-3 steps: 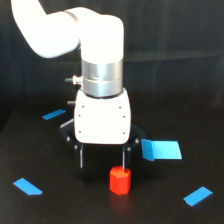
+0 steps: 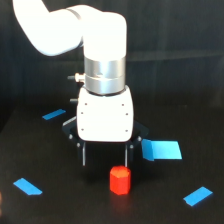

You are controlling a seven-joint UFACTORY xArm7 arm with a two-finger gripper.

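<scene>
A small red block (image 2: 120,181) with a faceted front stands on the dark table in the lower middle of the camera view. My gripper (image 2: 106,157) points downward with its two thin dark fingers spread wide, and nothing shows between them. In the picture the block lies just below the right-hand finger (image 2: 128,154), whose tip appears close to the block's top. Whether they touch, I cannot tell.
Blue tape pieces lie on the table: a small one at far left (image 2: 54,114), one at near left (image 2: 27,187), one at near right (image 2: 198,196). A larger blue patch (image 2: 162,150) is right of the gripper. Around the block the dark surface is clear.
The arm and gripper have shifted slightly to the right. The red block stays in the same place, and the fingers remain spread.
</scene>
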